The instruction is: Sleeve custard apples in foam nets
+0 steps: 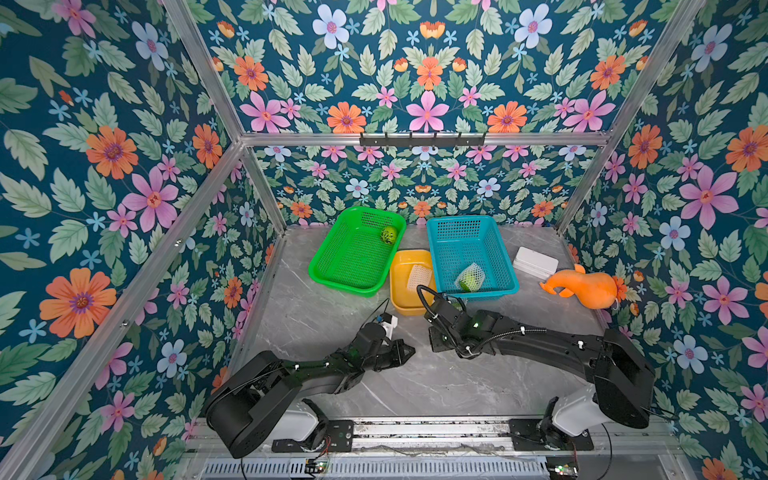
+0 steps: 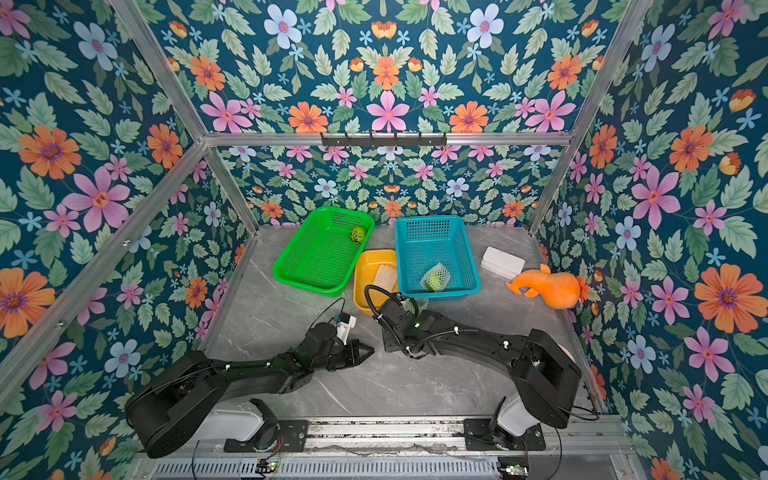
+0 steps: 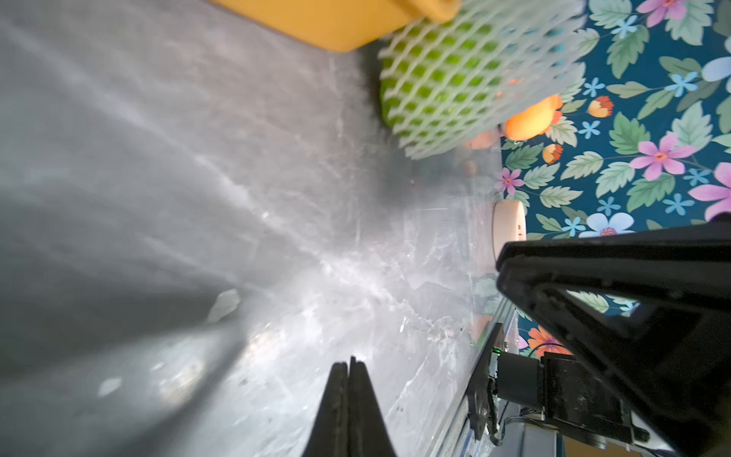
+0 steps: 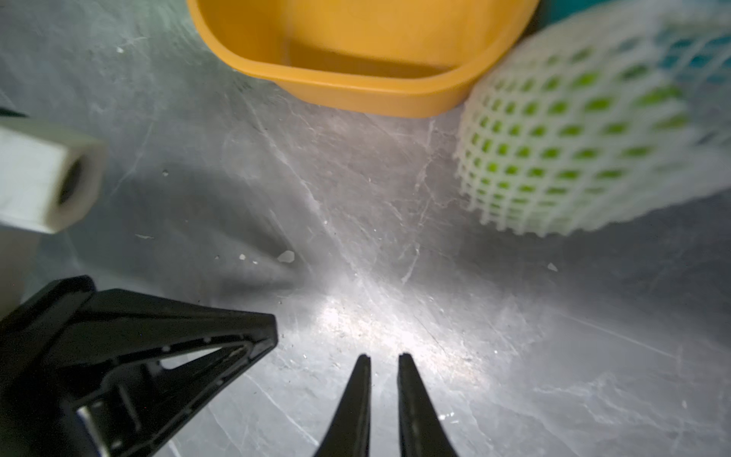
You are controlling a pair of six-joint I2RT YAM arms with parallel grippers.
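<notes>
A custard apple in a white foam net is beside the yellow basket, seen in both wrist views. My left gripper is shut with nothing visible between its fingertips. My right gripper is nearly shut, a narrow gap at its tips and nothing clearly visible in it. The two grippers are near each other in front of the baskets. The blue basket holds another netted apple. The green basket holds a bare apple. The yellow basket holds an empty-looking net.
A white box and an orange plush toy are at the back right. The baskets fill the back of the table. Bare grey tabletop shows at the left and front.
</notes>
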